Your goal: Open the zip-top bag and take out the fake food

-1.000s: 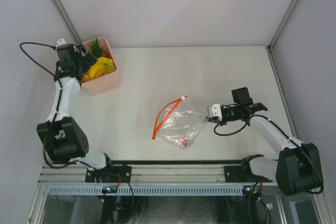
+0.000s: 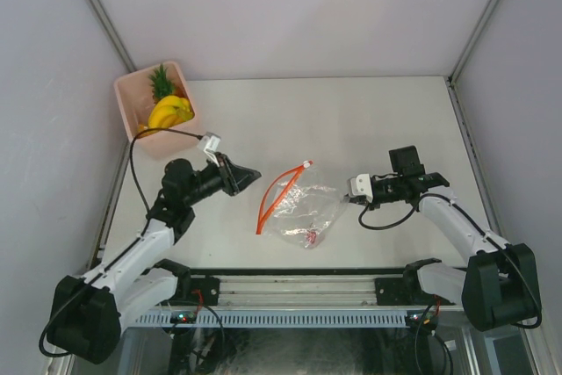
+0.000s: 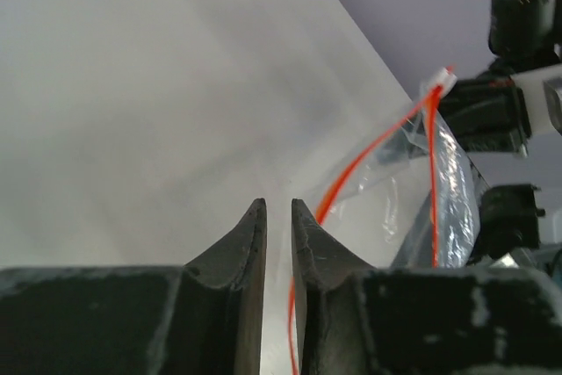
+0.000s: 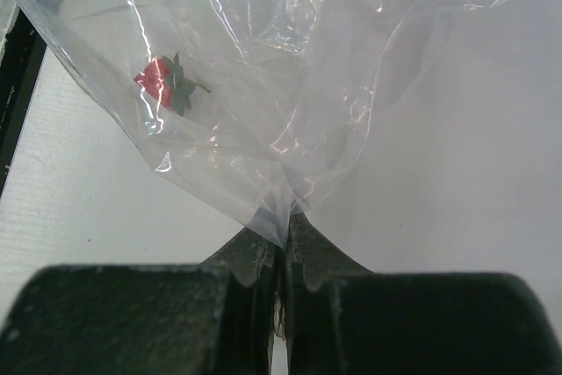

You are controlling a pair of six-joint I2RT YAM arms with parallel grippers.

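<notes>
The clear zip top bag (image 2: 303,212) with orange seal lies on the white table. A red strawberry-like piece with green leaves (image 4: 158,83) shows inside it in the right wrist view. My right gripper (image 2: 349,192) is shut on the bag's right corner, which gathers between its fingers. My left gripper (image 2: 248,179) hangs above and left of the bag's orange seal (image 3: 356,160); in the left wrist view its fingertips are close together with a narrow gap, nothing seen between them.
A pink bin (image 2: 127,103) with fake bananas and a pineapple stands at the back left. The middle and back of the table are otherwise clear.
My left arm has swung from over the pink bin rightward and toward the front, to beside the bag. The right arm and the bag look unchanged.
</notes>
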